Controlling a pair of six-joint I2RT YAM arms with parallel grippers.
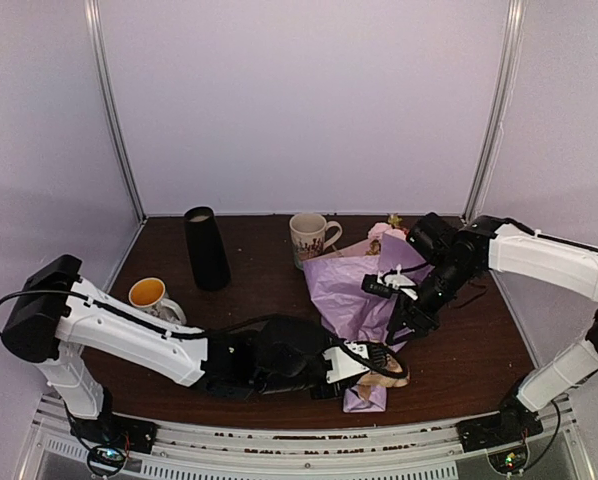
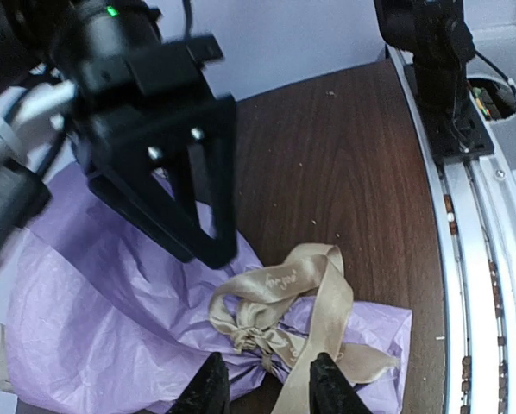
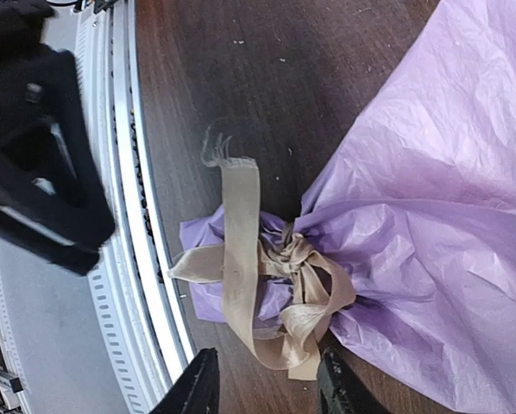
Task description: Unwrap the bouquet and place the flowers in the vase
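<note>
The bouquet lies in purple wrapping [image 1: 344, 295], its pink flowers [image 1: 384, 234] at the back, partly behind the right arm. A beige ribbon [image 2: 331, 310] is knotted around its narrow front end, with loops and loose tails. My left gripper is open near the ribbon; a strand passes by its fingertips, and nothing shows as gripped. My right gripper also stands open, its fingers apart close to the ribbon loop [image 3: 241, 250], holding nothing visible. A tall black vase [image 1: 207, 250] stands upright at the back left.
A patterned mug [image 1: 308, 240] stands at the back centre beside the wrapping. An orange-lined cup [image 1: 151, 296] sits at the left, partly behind the left arm. Both grippers are close together over the bundle's front end. Bare table [image 1: 269, 275] lies between vase and bouquet.
</note>
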